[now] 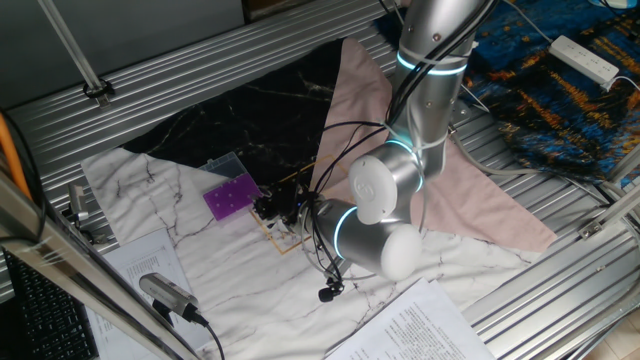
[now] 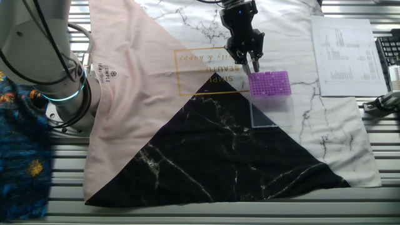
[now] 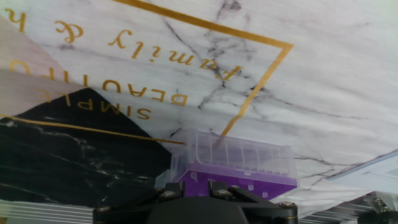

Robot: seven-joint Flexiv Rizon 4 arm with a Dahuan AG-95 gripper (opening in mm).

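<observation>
A purple rack (image 2: 270,84) with rows of small holes lies on the cloth, and its clear lid (image 2: 271,112) is folded open beside it. In the wrist view the rack (image 3: 245,182) is just beyond the fingertips, with clear plastic behind it. My black gripper (image 2: 250,67) points down at the rack's corner in exterior view 2. Its fingers (image 3: 217,188) stand a little apart, with purple showing through the gap. Whether they touch or pinch the rack's edge cannot be made out. In exterior view 1 the gripper (image 1: 259,205) is close against one side of the rack.
The marble-print cloth (image 2: 337,137) around the rack is mostly clear. Printed sheets (image 2: 344,56) and a keyboard (image 1: 45,310) lie past it. A grey clamp-like device (image 1: 168,295) with a cable stands near the sheets.
</observation>
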